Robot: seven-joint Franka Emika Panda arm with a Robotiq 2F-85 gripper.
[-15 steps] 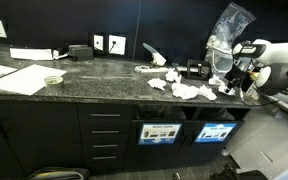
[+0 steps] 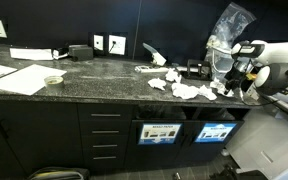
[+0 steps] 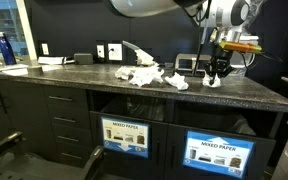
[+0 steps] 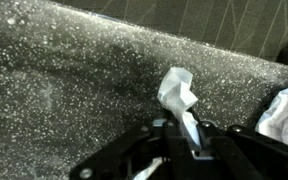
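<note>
My gripper is shut on a crumpled piece of white paper (image 4: 177,90), whose upper part sticks out past the fingertips in the wrist view. In exterior view 2 the gripper (image 3: 215,76) points down over the right part of the dark counter, with the white paper (image 3: 211,81) at its tip. Whether that paper touches the counter is hard to tell. Another crumpled white paper (image 4: 286,117) lies to the right in the wrist view. More crumpled papers (image 3: 142,75) are scattered on the counter left of the gripper.
Below the counter are open bays with signs reading "MIXED PAPER" (image 3: 217,153). Flat white sheets (image 2: 26,79) and a tape roll (image 2: 54,80) lie at the counter's left. A black box (image 2: 81,52) stands by the wall. The counter's left middle is mostly clear.
The arm's end has shifted only slightly at the counter's right side. The scattered papers look unmoved.
</note>
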